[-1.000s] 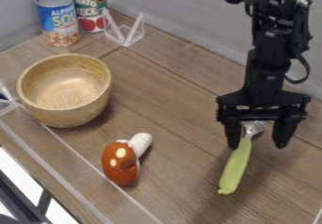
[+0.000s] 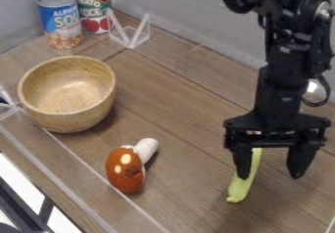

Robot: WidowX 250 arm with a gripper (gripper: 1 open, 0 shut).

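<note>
My black gripper (image 2: 269, 154) hangs low on the right of the table, its two fingers apart, one on either side near the upper end of a pale green, long vegetable (image 2: 240, 184) lying on the wood. The vegetable's upper end is partly hidden behind the gripper; I cannot tell whether the fingers touch it.
An empty wooden bowl (image 2: 67, 105) sits at the left. A toy mushroom (image 2: 125, 168) with a spotted cap lies front left. Two cans (image 2: 62, 22) stand in the back left corner. The middle of the table (image 2: 177, 100) is clear.
My gripper has moved slightly toward the front since about a second ago. The green vegetable appears in the same place.
</note>
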